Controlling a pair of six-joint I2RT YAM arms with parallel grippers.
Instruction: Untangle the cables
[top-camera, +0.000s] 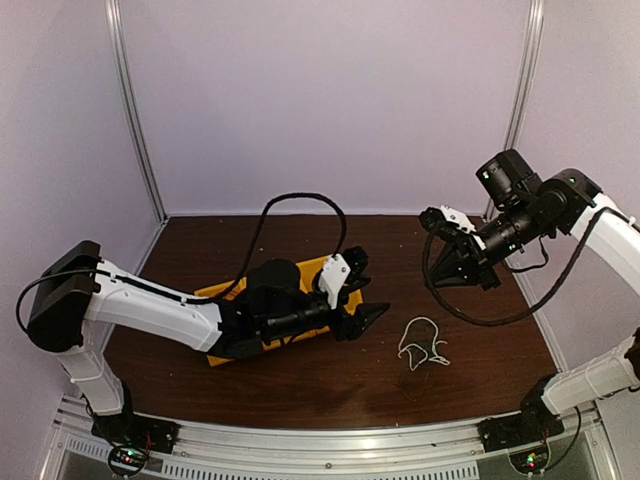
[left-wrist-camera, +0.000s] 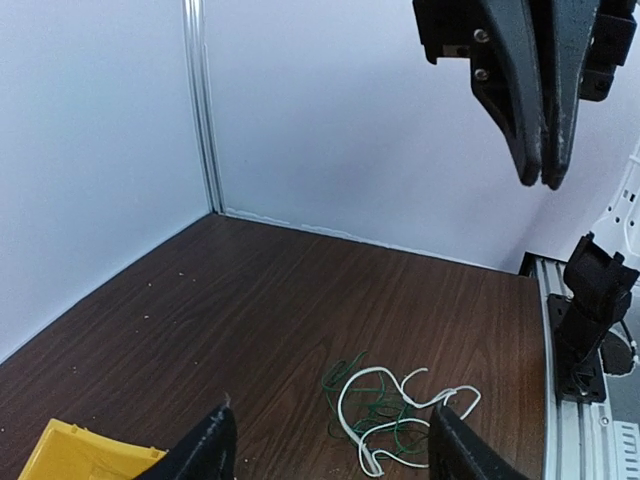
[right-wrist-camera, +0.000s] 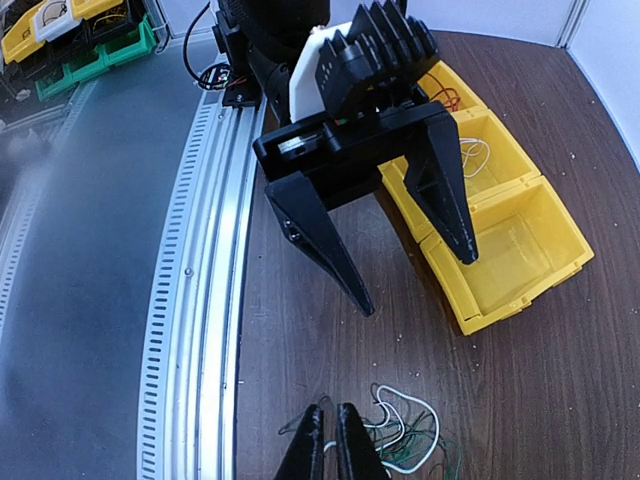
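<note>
A white cable (top-camera: 421, 344) lies loosely looped on the table, right of centre. Thin green cable (left-wrist-camera: 335, 385) is tangled through and around it, clearest in the left wrist view. My right gripper (top-camera: 438, 284) hangs above and behind the cables; in the left wrist view its fingers (left-wrist-camera: 520, 95) are together with nothing visible between them. Left of the cables, my left gripper hovers over the yellow box's right end. Its fingers (right-wrist-camera: 318, 245) stand apart with an empty gap. Both cables are clear of the two grippers.
The yellow box (right-wrist-camera: 575, 262) has three compartments: red cable (right-wrist-camera: 447, 97) in one, white cable (right-wrist-camera: 476, 150) in the middle, and an empty one nearest the tangle. The left arm covers much of it from above. Bare table surrounds the loose cables.
</note>
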